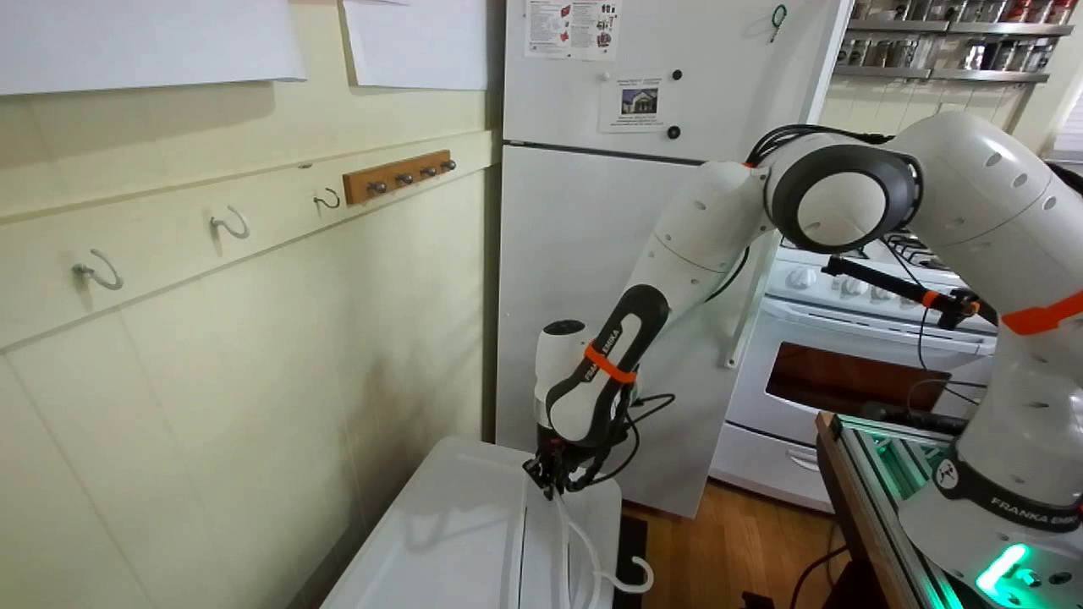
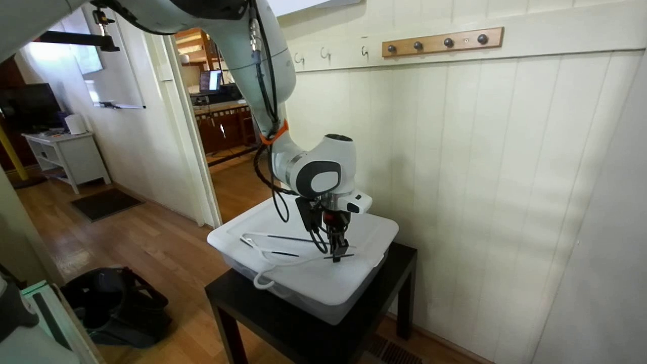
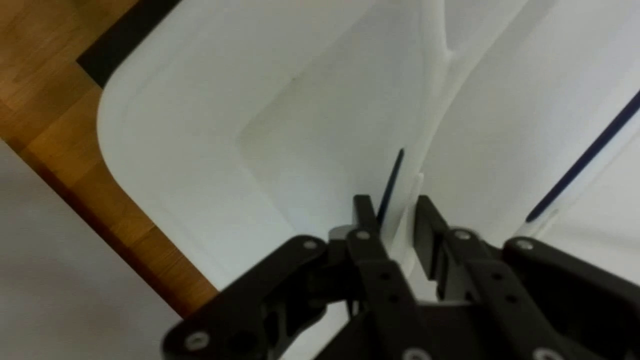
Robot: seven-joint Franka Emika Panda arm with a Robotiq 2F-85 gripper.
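A white hanger (image 1: 636,580) is at the white bin lid (image 1: 437,538), its hook reaching past the lid's edge. In exterior view 2 the hanger (image 2: 262,274) shows its hook over the near side of the bin. My gripper is shut on one end of the hanger (image 3: 441,78), whose white bar runs between the two black fingers. From outside, the gripper (image 2: 337,257) points down, low over the lid near its fridge-side end. Whether the hanger still touches the lid, I cannot tell.
Dark strips run along the hanger. The bin stands on a black table (image 2: 242,297) beside the wall. On the wall are metal hooks (image 1: 232,223) and a wooden rack with knobs (image 1: 398,177). A fridge (image 1: 599,294) rises close behind the arm.
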